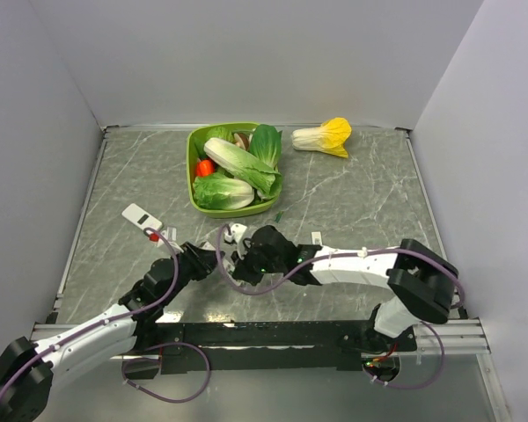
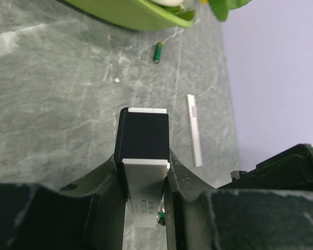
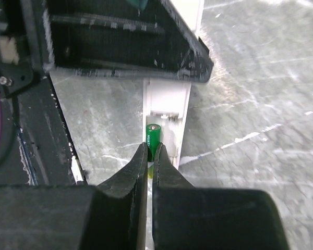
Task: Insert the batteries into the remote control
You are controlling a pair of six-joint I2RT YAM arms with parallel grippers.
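Note:
Upright in my left gripper is a white remote control with a black end (image 2: 144,136), its sides pinched by the fingers. In the right wrist view, the open back of the remote (image 3: 167,96) faces my right gripper. A green battery (image 3: 153,134) is at the remote's battery compartment, its end showing just beyond the right fingertips. Those fingertips are together and hide its lower part; no gap shows between them. Another green battery (image 2: 157,52) lies loose on the table near the basket.
A green basket of vegetables (image 1: 194,200) stands behind the grippers. Lying on the table are a narrow white piece (image 1: 317,238) to the right and a white device (image 1: 143,217) to the left. A yellow-leaved vegetable (image 1: 324,137) rests at the back. The right side of the table is mostly clear.

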